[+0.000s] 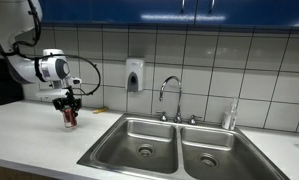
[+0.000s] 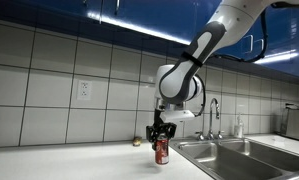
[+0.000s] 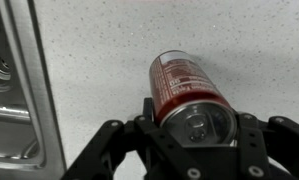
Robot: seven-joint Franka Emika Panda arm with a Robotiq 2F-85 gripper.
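Observation:
A red soda can [image 3: 181,80] with a silver lid stands between the black fingers of my gripper, which is shut on it. In the wrist view the can's lid faces the camera, and the fingertips sit at either side of its top end. From the first exterior view, the can [image 1: 70,118] is at the left part of the counter, under the gripper [image 1: 69,104]. The second exterior view shows the can [image 2: 162,152] upright below the gripper [image 2: 162,136], close to the counter; whether its base touches the surface I cannot tell.
A double steel sink [image 1: 144,143] lies to the right of the can, with a faucet [image 1: 166,95] behind it. A soap dispenser [image 1: 135,75] hangs on the tiled wall. A bottle [image 1: 230,115] stands behind the sink at right. The white counter [image 1: 29,145] around the can is clear.

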